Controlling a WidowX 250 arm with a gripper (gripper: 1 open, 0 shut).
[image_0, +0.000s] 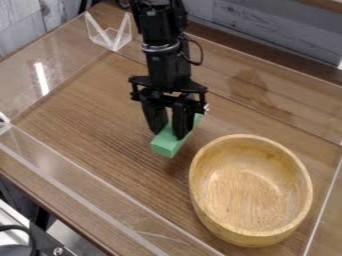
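The black robot arm reaches down from the top of the view, with its gripper (171, 118) low over the wooden table, shut on a green block (170, 142). The block is partly hidden by the dark fingers and sits just left of a round pale wooden bowl (251, 190). Whether the block touches the table is hard to tell.
The wooden table (80, 130) has free room to the left and behind. A clear plastic piece (110, 28) lies at the back left. Grey walls border the back, and cables show at the bottom left corner.
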